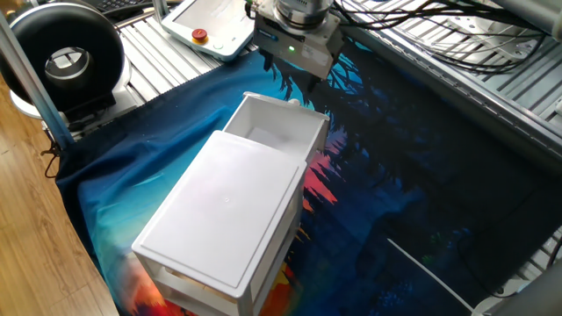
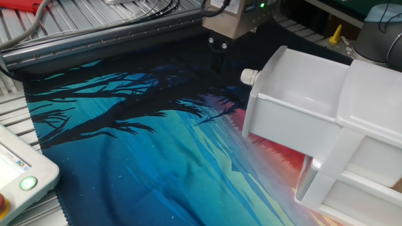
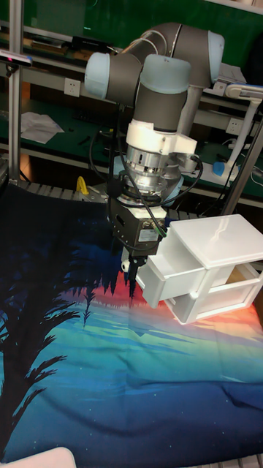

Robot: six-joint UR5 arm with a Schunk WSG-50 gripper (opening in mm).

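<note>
A white drawer unit (image 1: 219, 206) stands on the patterned cloth. Its upper drawer (image 2: 298, 103) is pulled part way out, and the inside that shows looks empty. On the drawer's front is a small white knob (image 2: 249, 76). My gripper (image 1: 291, 74) points downward just beyond that front, apart from it in exterior view 1. Its two dark fingers are spread, with nothing visible between them. In exterior view 3 the fingers (image 3: 131, 287) overlap each other, close to the drawer front in the picture; the exact distance to the knob cannot be told.
A dark patterned cloth (image 1: 421, 175) covers the table, largely clear around the unit. A teach pendant with a red button (image 1: 200, 35) lies at the back. A round black object (image 1: 66, 61) stands at the left. Cables (image 1: 439, 26) hang behind the arm.
</note>
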